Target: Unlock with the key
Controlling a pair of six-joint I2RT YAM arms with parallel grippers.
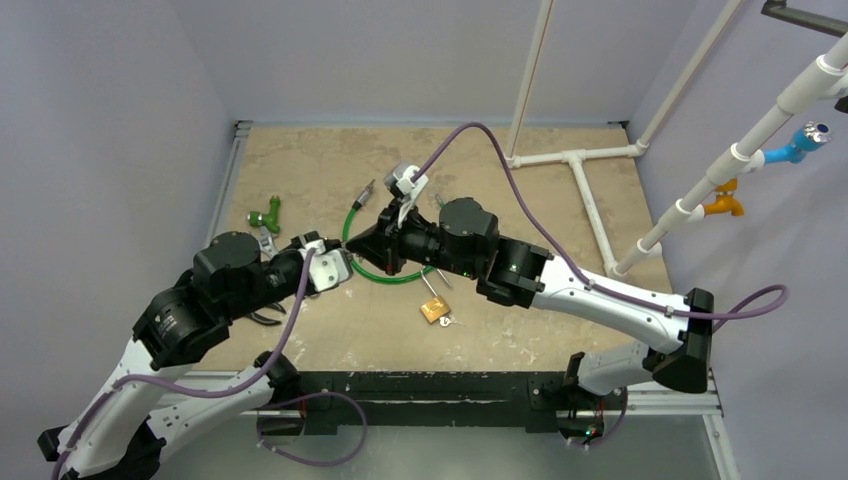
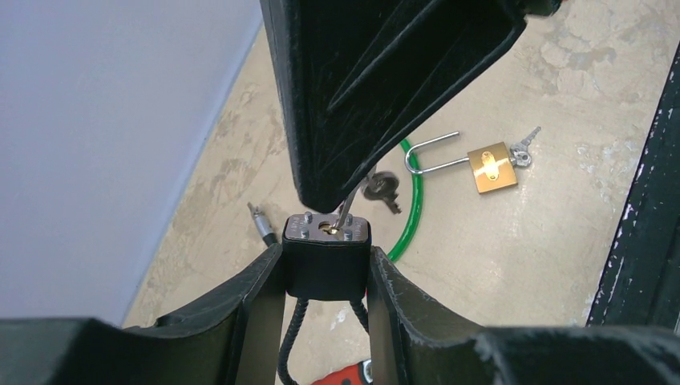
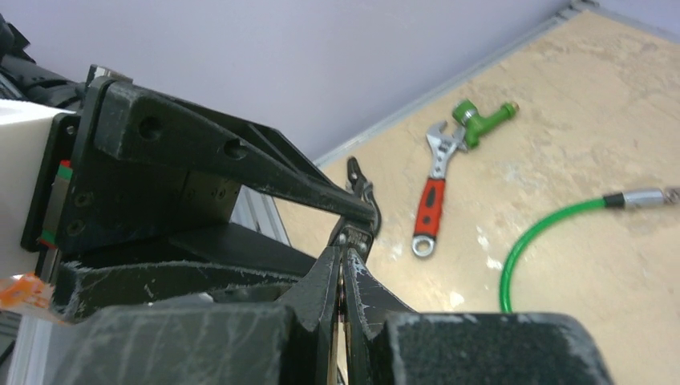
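In the left wrist view my left gripper is shut on a black padlock (image 2: 325, 265) with a metal plate and keyhole on top and a dark braided loop below. My right gripper is shut just above it, with a thin metal key (image 2: 344, 209) reaching from its tip to the keyhole area; how far it is in, I cannot tell. A dark key head (image 2: 382, 184) hangs beside it. In the right wrist view the right fingertips (image 3: 341, 277) meet in front of the left gripper's fingers.
A brass padlock (image 1: 434, 308) with keys, a green hose (image 1: 385, 277), a green fitting (image 1: 268, 215) and an adjustable wrench (image 3: 430, 200) lie on the board. White pipes (image 1: 590, 210) with taps stand at the right.
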